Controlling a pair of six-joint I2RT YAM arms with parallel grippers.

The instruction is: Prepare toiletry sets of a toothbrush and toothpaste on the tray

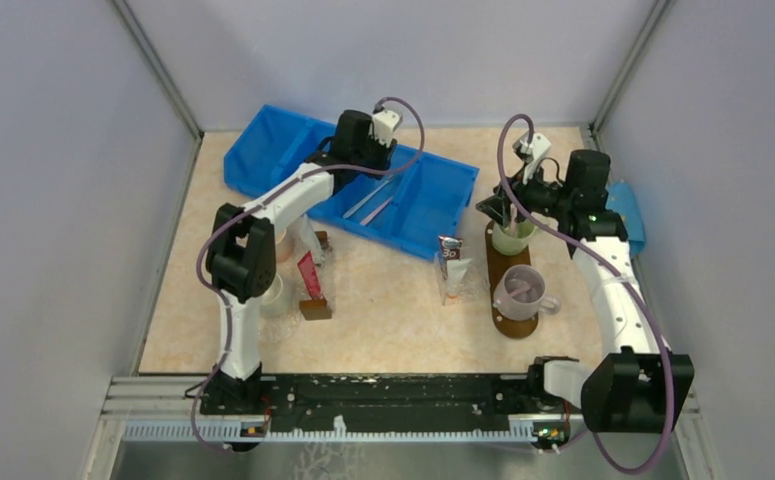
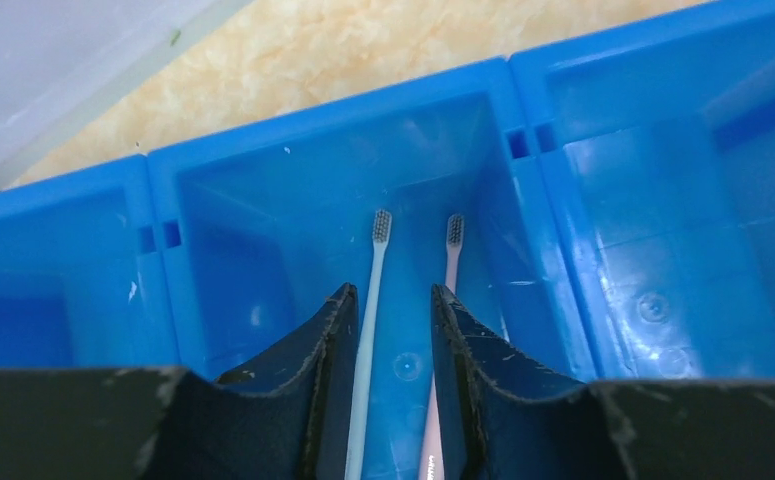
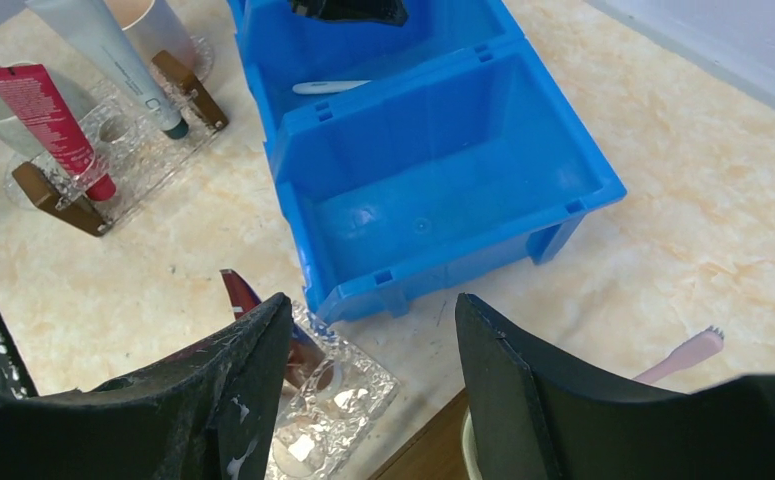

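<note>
Two toothbrushes lie in the middle compartment of the blue bin: a white one (image 2: 380, 250) and a pink one (image 2: 452, 262). Above them hangs my left gripper, fingers apart and gripping nothing. My right gripper, also open and empty, is raised above the green cup (image 1: 512, 243). A pink toothbrush (image 3: 693, 352) stands in that cup, its head showing past my right finger. The lilac mug (image 1: 520, 292) holds another pink brush. Toothpaste tubes, a red one (image 3: 48, 118) and a white one (image 3: 113, 60), stand in a clear holder at left.
Both cups rest on a brown wooden tray (image 1: 499, 263). Nearby, a clear holder (image 3: 368, 385) contains a dark tube and a white one. The bin's right compartment (image 3: 443, 200) is empty. A blue item (image 1: 626, 215) lies behind the right arm. The front middle table is free.
</note>
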